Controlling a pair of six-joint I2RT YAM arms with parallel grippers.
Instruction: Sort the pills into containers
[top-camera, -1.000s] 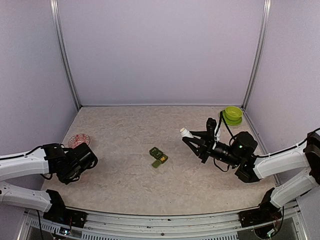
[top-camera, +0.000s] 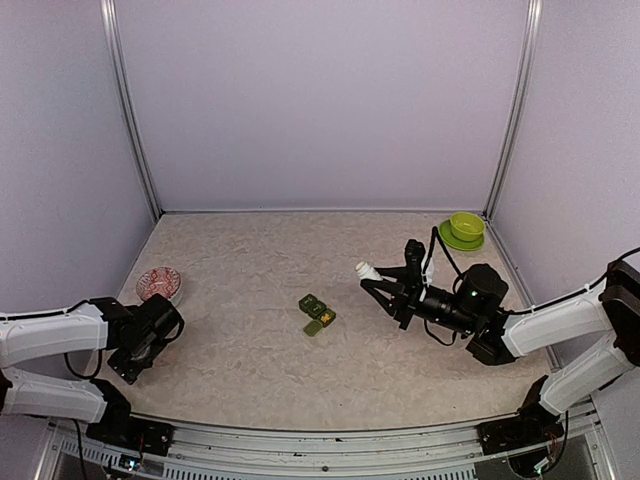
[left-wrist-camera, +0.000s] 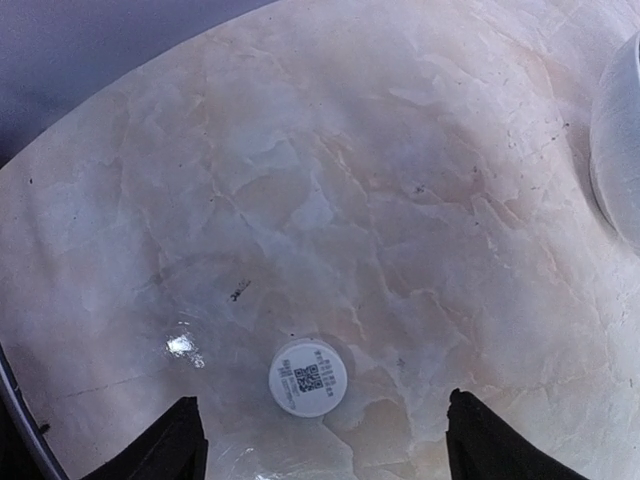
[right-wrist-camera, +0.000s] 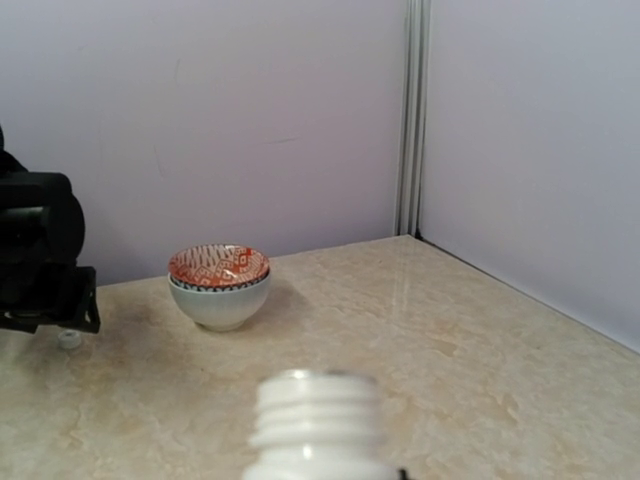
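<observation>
A white bottle is held by my right gripper, shut on it above the right side of the table; its threaded mouth shows uncapped in the right wrist view. A white cap with a printed code lies on the table at the left, between and just beyond the spread fingers of my left gripper, which is open above it. Green pill boxes, one with a yellow patch, sit at the table's centre.
Stacked bowls, red-patterned on top, stand at the left near the wall. A yellow-green bowl on a green plate sits at the back right. The back of the table is largely clear.
My left arm has moved toward the front left, lower over the table. My right gripper, still on the bottle, has shifted slightly left.
</observation>
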